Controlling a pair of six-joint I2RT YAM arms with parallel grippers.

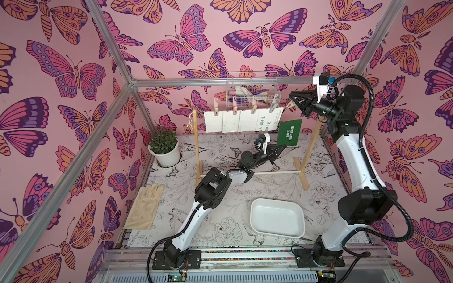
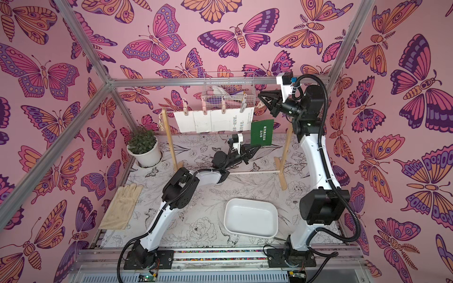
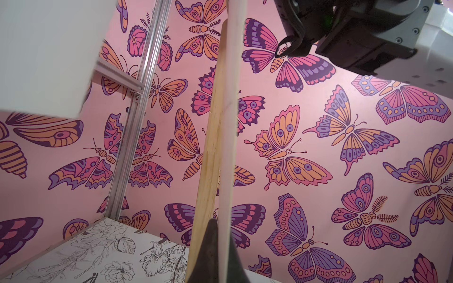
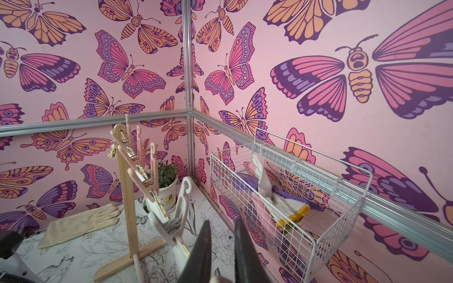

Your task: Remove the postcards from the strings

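A green postcard [image 1: 289, 133] with white writing hangs below the string, apart from the row of white postcards [image 1: 240, 121]. My left gripper [image 1: 284, 146] is shut on its lower left edge; in the left wrist view the postcard [image 3: 229, 141] stands edge-on between the fingers. Light clothespins [image 1: 235, 106] clip the white postcards, and a grey clothespin [image 1: 274, 102] holds the rightmost one. At the string's right end, my right gripper [image 1: 296, 104] is shut on a pale clothespin; only a small tip shows between its fingers in the right wrist view.
The string runs between two wooden posts [image 1: 310, 148]. Behind it a wire basket [image 1: 252, 96] hangs on the back rail. An empty white tray [image 1: 277, 218] stands at front right, with a plant [image 1: 163, 146] and gloves [image 1: 144, 207] at left. The front middle is clear.
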